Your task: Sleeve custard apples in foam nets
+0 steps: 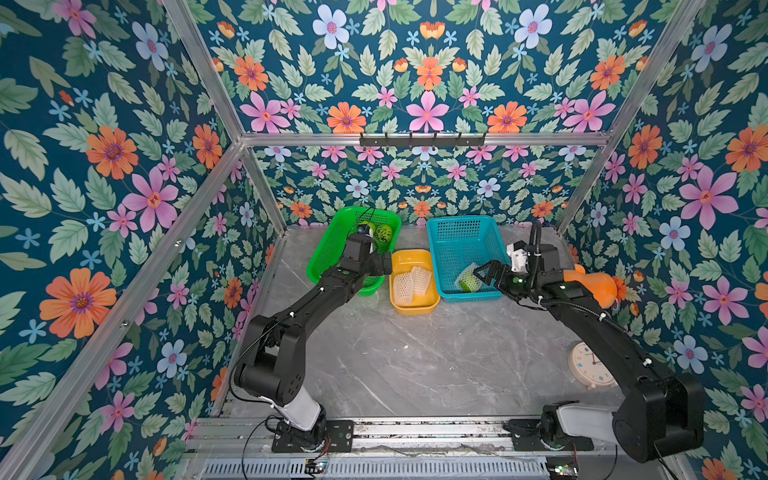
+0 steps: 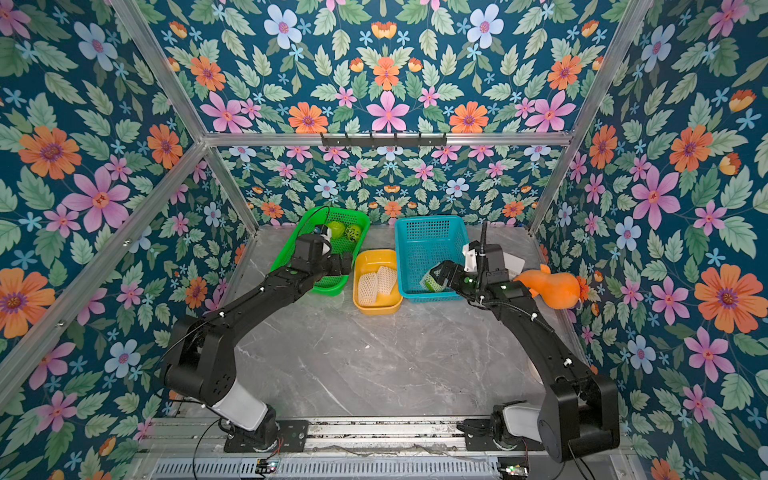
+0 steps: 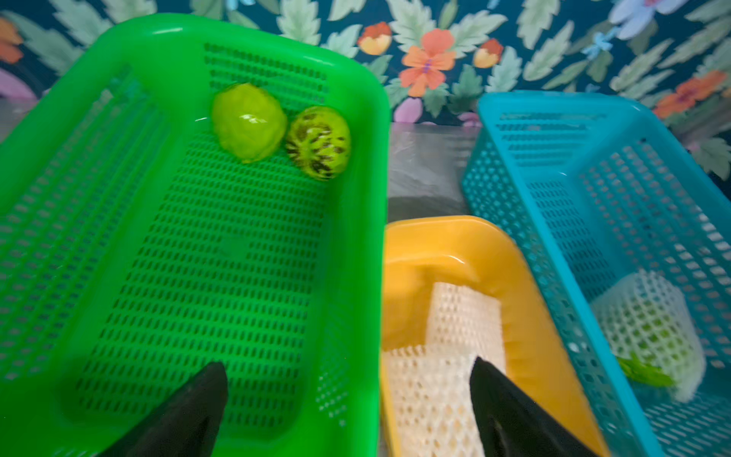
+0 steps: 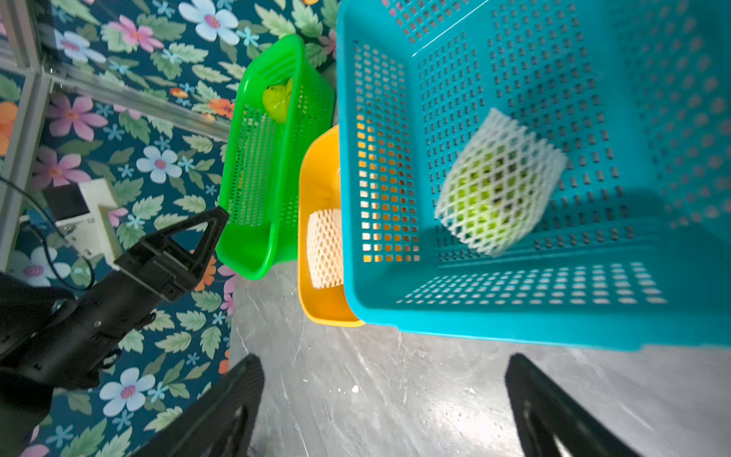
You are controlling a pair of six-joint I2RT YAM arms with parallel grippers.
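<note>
A plain custard apple and a mottled one lie at the back of the green basket. White foam nets lie in the yellow bin. In the blue basket, a netted custard apple rests near the front side. My left gripper hangs open over the right part of the green basket, nothing between its fingers. My right gripper is open and empty at the near right edge of the blue basket.
An orange stuffed object and a white box lie right of the blue basket, a round clock nearer the front right. The front middle of the table is clear.
</note>
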